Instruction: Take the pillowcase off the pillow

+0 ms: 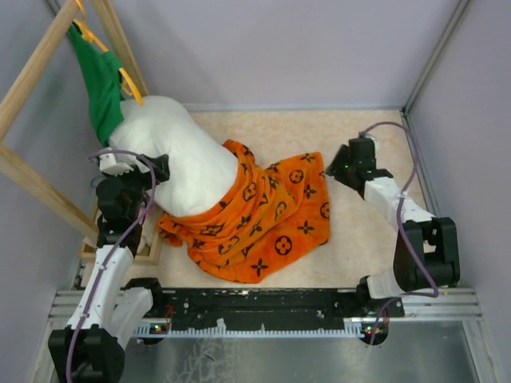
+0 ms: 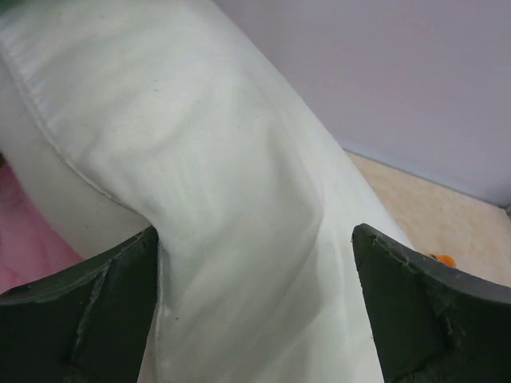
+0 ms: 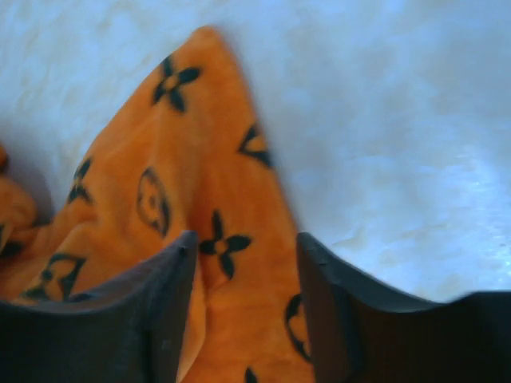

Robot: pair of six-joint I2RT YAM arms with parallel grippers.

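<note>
The white pillow (image 1: pixel 184 159) lies at the left, its lower part inside the orange patterned pillowcase (image 1: pixel 271 223), which spreads to the right across the board. My left gripper (image 1: pixel 156 167) is open over the pillow's left part; in the left wrist view, white fabric (image 2: pixel 239 263) lies between its wide-apart fingers. My right gripper (image 1: pixel 339 169) is just right of the pillowcase's upper right corner (image 3: pixel 207 48). In the right wrist view, its blurred fingertips (image 3: pixel 243 251) stand part open above the orange cloth.
A wooden rack (image 1: pixel 36 183) with yellow hangers and green cloth (image 1: pixel 96 88) stands at the left. Bare board (image 1: pixel 359 255) is free at the right and along the back. Walls enclose the area.
</note>
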